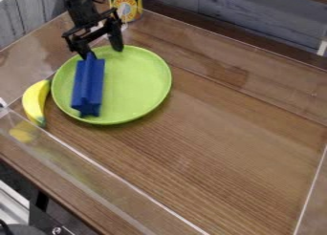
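My black gripper [92, 42] reaches down from the top left to the far rim of the green plate [134, 91], its fingers spread open just above the upper end of a blue block [88, 89]. The block lies lengthwise on the left half of the plate. A yellow banana [34, 104] lies on the table just outside the plate's left side.
A can with a yellow label [126, 7] stands at the back, right of the arm. The wooden table [224, 158] is clear on the right and in front. A pale raised edge runs along the back right.
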